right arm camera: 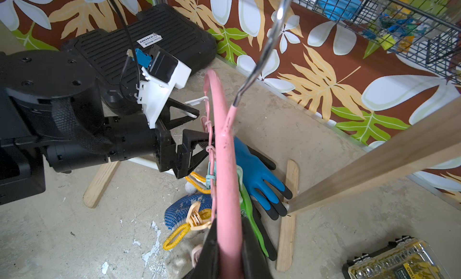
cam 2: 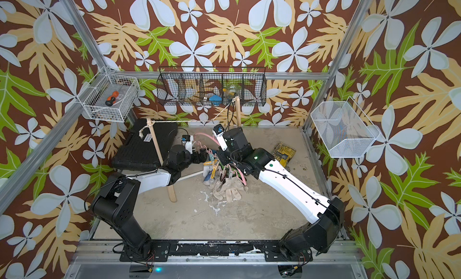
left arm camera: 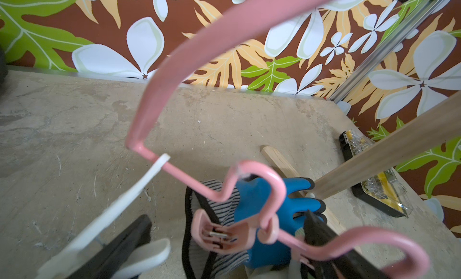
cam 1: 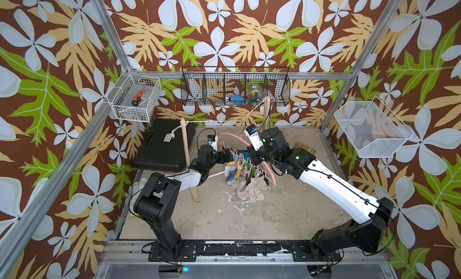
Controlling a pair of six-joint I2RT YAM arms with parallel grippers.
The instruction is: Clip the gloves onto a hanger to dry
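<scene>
The pink hanger (right arm camera: 225, 183) is held up by my right gripper, which is shut on its frame; its metal hook (right arm camera: 261, 48) points up. My left gripper stands open beside the hanger's lower bar, around the part bearing a pink clip (left arm camera: 223, 231). Beyond its fingers, on the table, lies a blue glove (left arm camera: 264, 207) with black fingertips and a striped cuff. Whether that clip grips the cuff, I cannot tell. A blue knitted glove (right arm camera: 187, 209) with a yellow edge hangs at a beige clip (right arm camera: 197, 216). Pale gloves (cam 1: 252, 188) hang lowest, at or near the table.
A cord (cam 1: 211, 121) runs between two wooden posts (cam 1: 186, 154) behind the hanger. A black case (cam 1: 160, 144) lies back left, a yellow box (cam 2: 284, 154) on the right. Wire baskets (cam 1: 235, 89) line the back. The front table is clear.
</scene>
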